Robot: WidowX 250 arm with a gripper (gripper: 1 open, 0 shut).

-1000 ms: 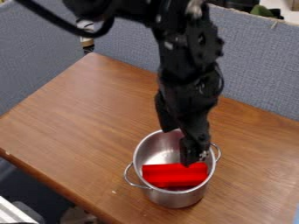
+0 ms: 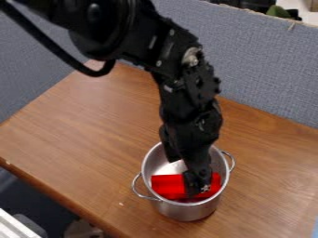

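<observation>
My black gripper [image 2: 191,165] reaches down into a steel pot [image 2: 187,209] that has two wire handles, at the lower middle of the camera view. A red cylindrical object [image 2: 169,186] lies across the inside of the pot. The gripper's open fingers are down at the red object, one in front of its right part; whether they touch it is unclear.
The wooden table [image 2: 74,130] is clear to the left and right of the pot. A grey padded partition [image 2: 261,65] runs along the back. A white object [image 2: 18,231] is at the lower left, off the table.
The gripper has moved lower into the pot, toward the red object, and the upper arm has shifted. The pot appears unmoved.
</observation>
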